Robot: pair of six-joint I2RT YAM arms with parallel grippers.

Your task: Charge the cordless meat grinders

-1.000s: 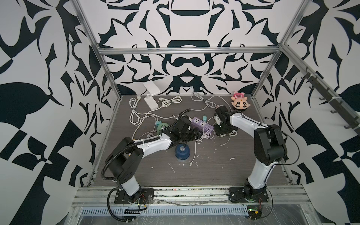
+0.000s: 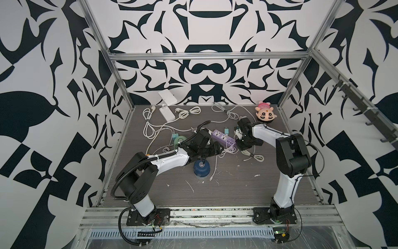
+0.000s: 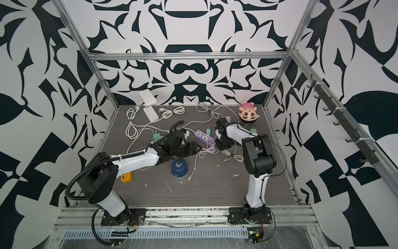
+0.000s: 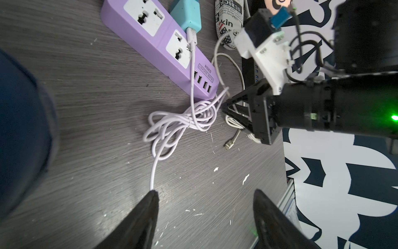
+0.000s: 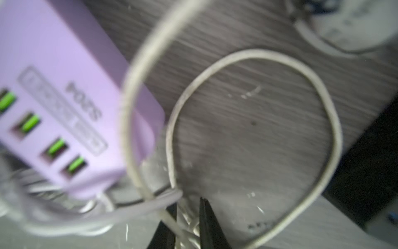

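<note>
A blue rounded body, seemingly a grinder, stands in front of my left gripper and fills the left edge of the left wrist view. Over bare table, the left gripper is open, its fingers wide apart and empty. The purple power strip lies between the arms; a teal adapter lies just behind it with a white cable attached. Beside the strip's USB end, my right gripper has its fingertips close together among pale cables. Whether it grips one cannot be told.
A coiled white cable lies in front of the right gripper, and another coil by the strip. White boxes, more cables and a doll-faced item stand at the back. The front table is mostly clear.
The coiled cable near the right gripper has shifted toward the front. The right arm has moved slightly left over the last second. The left arm looks still.
</note>
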